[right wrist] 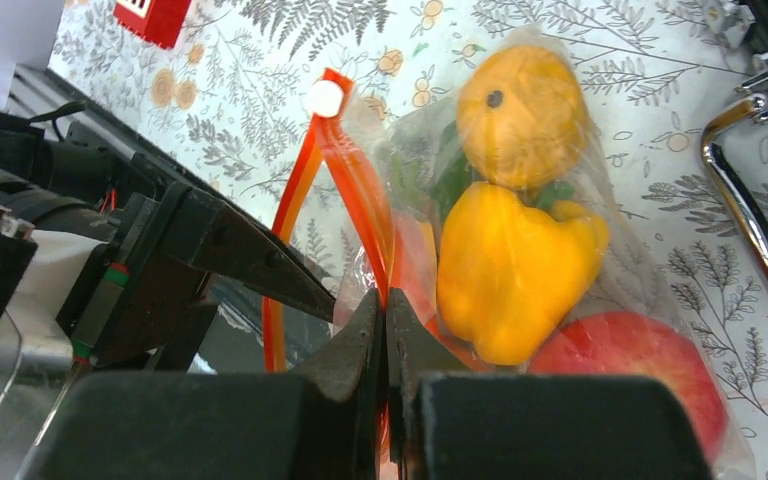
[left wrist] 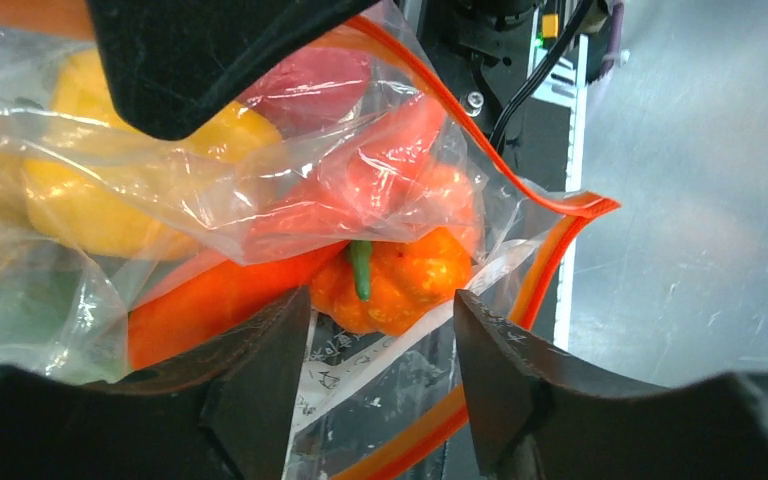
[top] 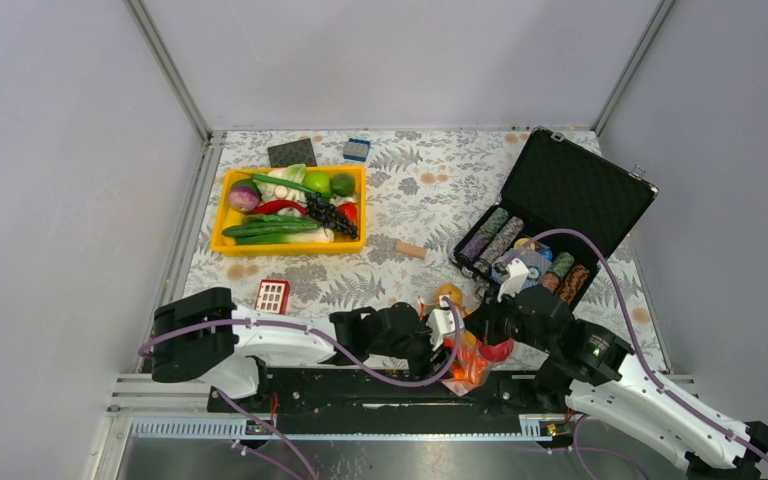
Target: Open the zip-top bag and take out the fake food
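Note:
The clear zip top bag (top: 465,372) lies at the front edge, holding a yellow pepper (right wrist: 515,275), a round yellow item (right wrist: 520,110), a red item (right wrist: 625,375) and orange vegetables (left wrist: 390,280). Its orange zip strip (left wrist: 575,205) runs loose with a gap at the mouth. My right gripper is shut on that strip, which runs up from between its fingertips. My left gripper is part open at the bag's mouth, its fingertips apart below the small orange pumpkin, with no food held.
A yellow crate of vegetables (top: 222,225) stands at the back left. An open black case (top: 575,180) sits right, close behind the bag. A red-and-white block (top: 273,295) lies left. The table's middle is mostly clear.

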